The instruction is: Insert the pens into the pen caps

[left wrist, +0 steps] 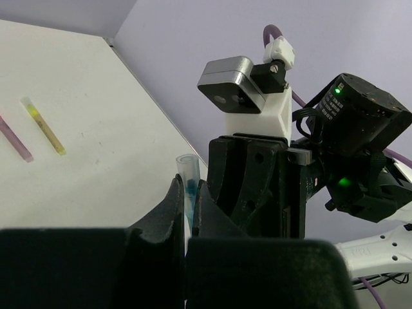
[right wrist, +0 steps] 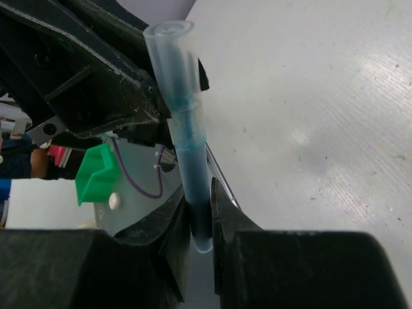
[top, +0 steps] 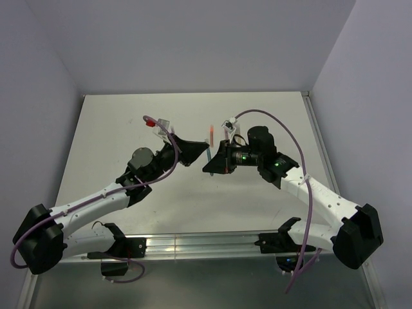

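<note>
A blue pen with a clear cap [right wrist: 193, 174] stands between my two grippers, its upper end in the cap. My left gripper is shut on the clear cap in the left wrist view, above my right gripper, whose fingers are round the pen's lower body; whether they grip it firmly is hard to tell. On the table [top: 122, 129] lie an orange pen [top: 212, 135], and, in the left wrist view, a pink pen [left wrist: 15, 140] and a yellow pen with a clear end [left wrist: 46, 129].
The pens lie behind the grippers. The table's left and front parts are clear. A green container [right wrist: 95, 174] shows beyond the table edge in the right wrist view.
</note>
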